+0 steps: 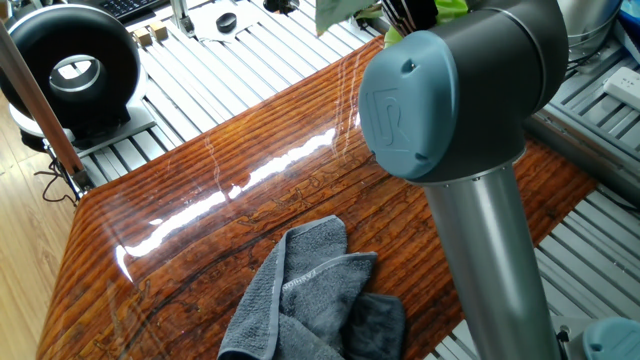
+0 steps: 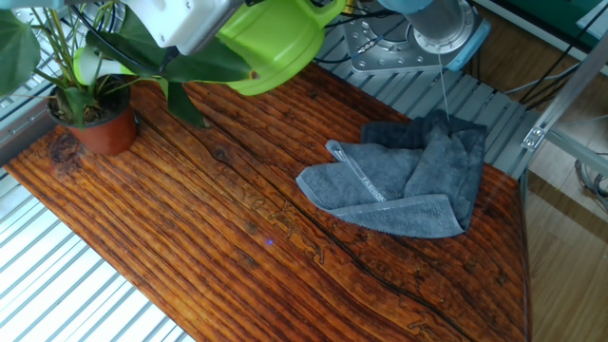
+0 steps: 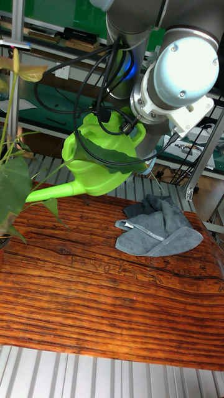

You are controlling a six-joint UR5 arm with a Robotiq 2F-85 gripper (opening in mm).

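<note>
A bright green watering can (image 3: 99, 173) appears raised above the back of the wooden table, tilted with its spout (image 3: 50, 193) toward the plant on the left. My gripper (image 3: 126, 125) is at the can's upper right, largely masked by cables and the wrist; its fingers do not show clearly, but the raised can appears to be held by it. In exterior view 2 the can (image 2: 275, 46) is partly cut off by the top edge. The potted plant (image 2: 106, 131) has a brown pot at the table's corner, with broad leaves reaching across the can.
A crumpled grey towel (image 2: 399, 180) lies on the wooden table (image 2: 237, 209) near the arm's base. The rest of the tabletop is bare. Black cables (image 3: 50, 109) loop around the wrist. Beyond the table stands a round black device (image 1: 75, 65).
</note>
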